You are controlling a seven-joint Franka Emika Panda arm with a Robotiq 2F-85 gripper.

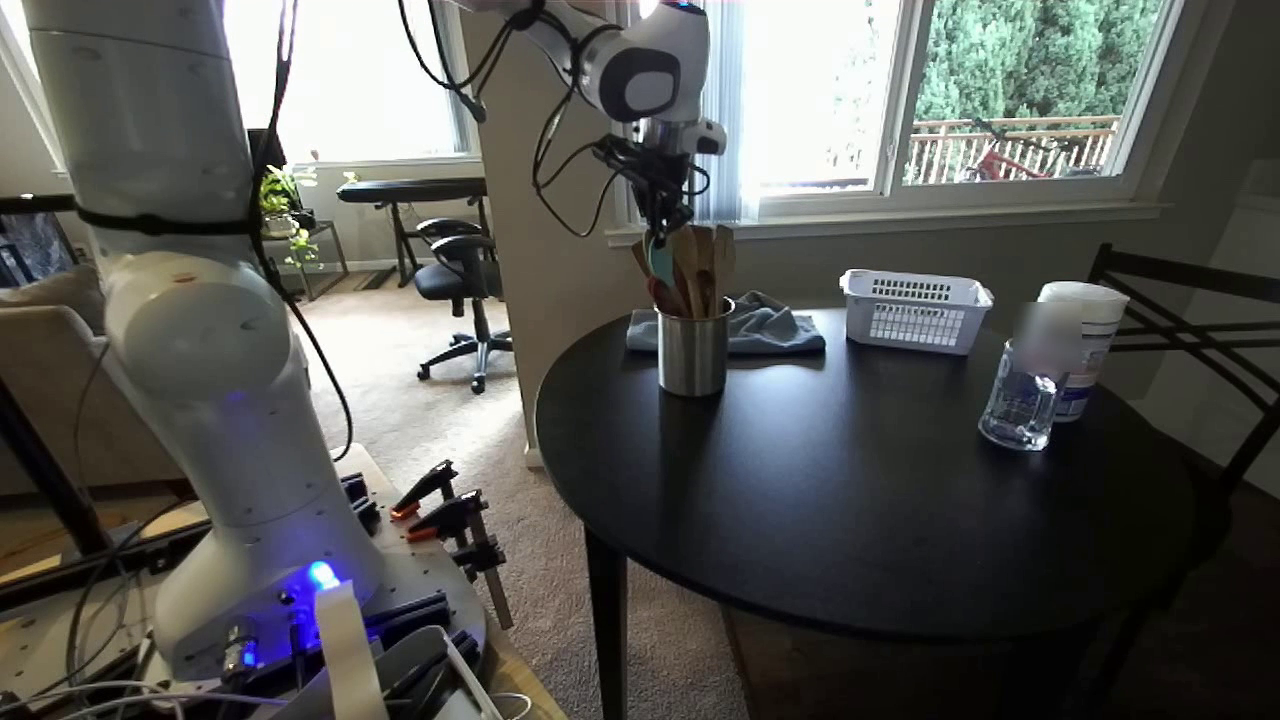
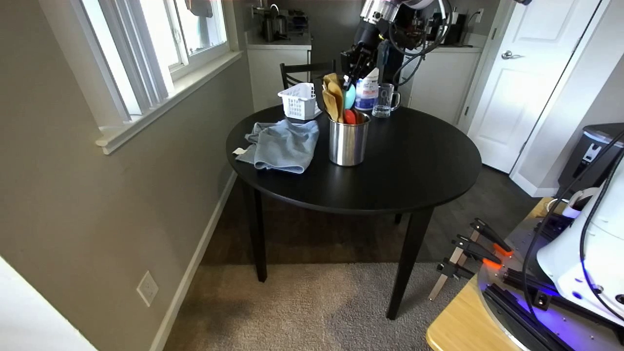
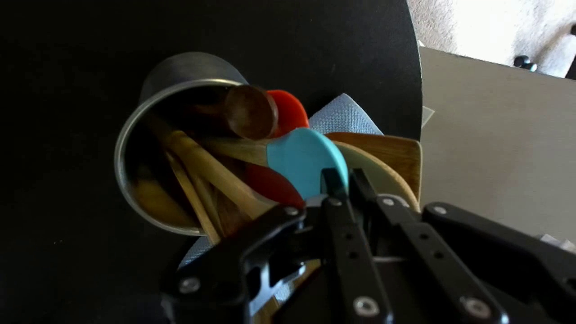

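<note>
My gripper points down at the utensils in the steel pot [image 1: 692, 355]. In the wrist view its two fingers stand close together, leaving only a narrow gap. The rim of a turquoise spoon or spatula head [image 3: 302, 156] reaches into that gap; whether the fingers press on it I cannot tell. The head's wooden handle [image 3: 237, 149] runs down into the pot. Around it are a red utensil [image 3: 289, 110], a dark wooden spoon [image 3: 249, 112] and several other wooden tools. My fingers hide part of these.
The pot stands on a round black table [image 1: 864, 504]. A grey-blue cloth [image 2: 283, 146] lies beside it. Farther off are a white basket [image 1: 918, 312], a glass mug [image 1: 1020, 402] and a white-lidded canister [image 2: 366, 90]. The table's middle and front are bare.
</note>
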